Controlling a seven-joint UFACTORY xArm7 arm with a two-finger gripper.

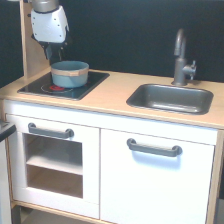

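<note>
A blue-grey pot [70, 76] stands upright on the black stovetop [40, 87] at the left of the toy kitchen's counter. My gripper [54, 54] points down from the white arm [49, 24] at the upper left. Its dark fingers are just above and behind the pot's left rim. They are small and dark against the dark wall, so I cannot see whether they are apart or touch the pot.
A steel sink [170, 97] with a grey tap [181, 60] takes up the counter's right side. Bare wooden counter [112, 92] lies between stove and sink. Below are an oven door [58, 203] and a white cabinet door [150, 185], both with grey handles.
</note>
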